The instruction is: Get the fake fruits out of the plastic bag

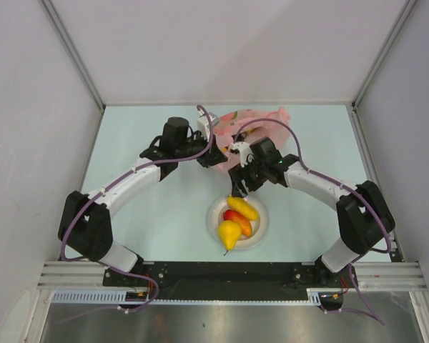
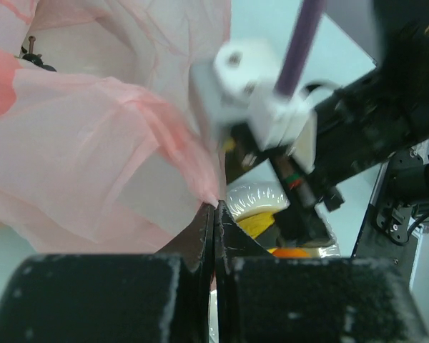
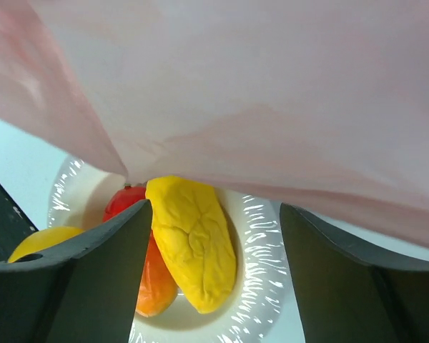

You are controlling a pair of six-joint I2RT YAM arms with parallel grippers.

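On the white plate [image 1: 260,239] lie a yellow pear [image 1: 229,234], a red-orange fruit [image 1: 237,222] and a long yellow fruit [image 1: 243,208]. The pink plastic bag [image 1: 268,128] sits behind the plate. My left gripper is shut on the bag's gathered edge [image 2: 193,168]. My right gripper stands open above the plate, its fingers [image 3: 121,250] apart. Below and between them in the right wrist view rests the yellow fruit [image 3: 193,239], beside the red-orange one [image 3: 154,282]. A fold of the bag [image 3: 257,100] covers the upper part of that view.
Inside the bag, a dark thing [image 2: 34,56] shows at the upper left of the left wrist view; what it is, I cannot tell. Bare table [image 1: 150,221] lies left of the plate and also to its right. The arms are close together at the bag.
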